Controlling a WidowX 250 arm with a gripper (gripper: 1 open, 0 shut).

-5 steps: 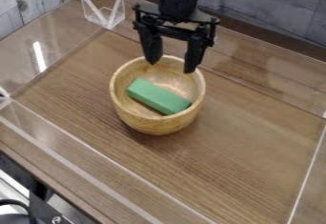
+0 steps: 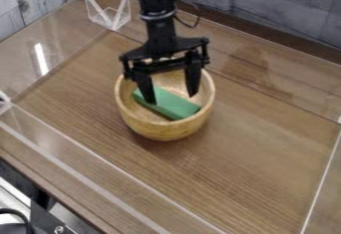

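A wooden bowl sits mid-table with a green block lying in it, slanting from upper left to lower right. My black gripper is low over the bowl, its two arms spread apart to either side of the block's upper part. It is open; no contact with the block can be made out.
The wooden table is clear to the right and in front. A clear plastic object stands at the back left. Black fittings show at the lower left corner.
My gripper has turned about its vertical axis and come down and slightly left, lower into the bowl. The bowl and green block look unmoved.
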